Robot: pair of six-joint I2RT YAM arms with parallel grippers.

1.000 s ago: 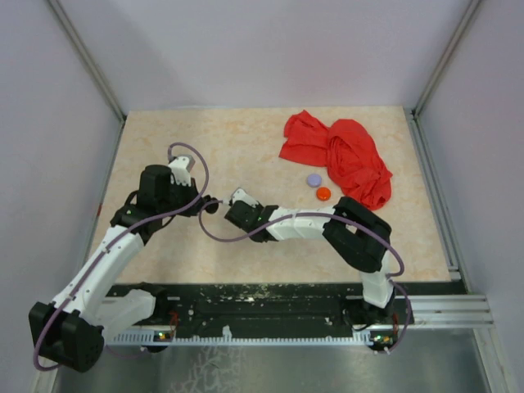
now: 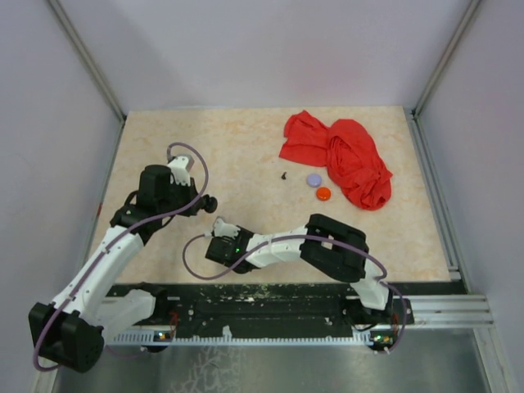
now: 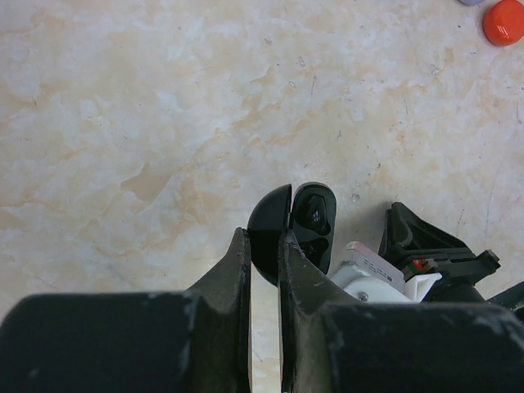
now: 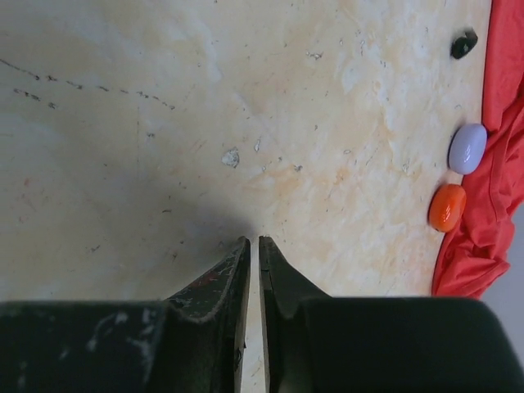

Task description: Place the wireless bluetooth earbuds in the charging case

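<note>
The open black charging case (image 3: 315, 209) is held by my left gripper, whose fingers are closed on it; its lid is up and the earbud wells face up. From above, the case (image 2: 210, 205) sits at the tip of the left arm, left of the table's middle. My right gripper (image 2: 219, 235) is lower and a little to the right, toward the front edge. In its wrist view the fingertips (image 4: 270, 254) are slightly apart over bare table, with nothing seen between them. A small dark piece (image 4: 463, 43), perhaps an earbud, lies further back.
A lilac disc (image 2: 313, 179) and an orange disc (image 2: 323, 193) lie right of centre. A crumpled red cloth (image 2: 356, 160) covers the back right. The back middle of the table (image 2: 237, 139) is clear.
My right gripper has moved toward the front edge and left, down and away from the case. The left arm and the case have not moved.
</note>
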